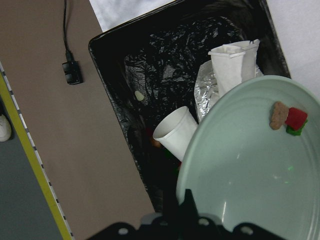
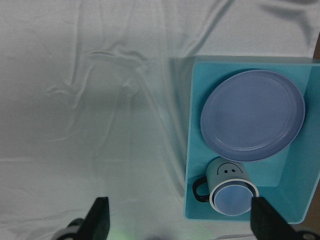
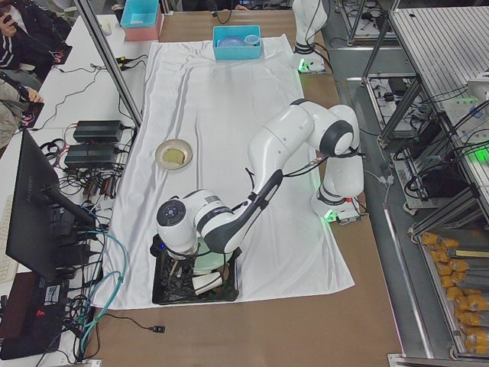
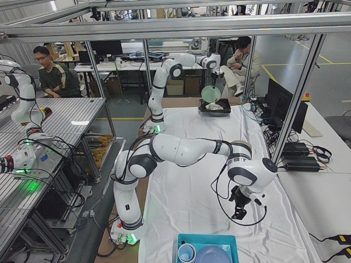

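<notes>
A pale green plate (image 1: pixel 245 165), with a few small food pieces (image 1: pixel 295 120) on it, is held tilted at its rim by my left gripper, above a black bin (image 1: pixel 110 70) lined with dark plastic. The bin holds paper cups (image 1: pixel 175 130), crumpled foil and small scraps. My right gripper is open over the white cloth (image 2: pixel 100 100), beside a blue tray (image 2: pixel 305 200) holding a lavender plate (image 2: pixel 252 115) and a smiley mug (image 2: pixel 227 187).
A beige plate (image 3: pixel 174 154) lies on the cloth beside a monitor and cable-strewn desk. The cloth's middle is clear. A plug (image 1: pixel 72 72) lies on the brown table outside the bin.
</notes>
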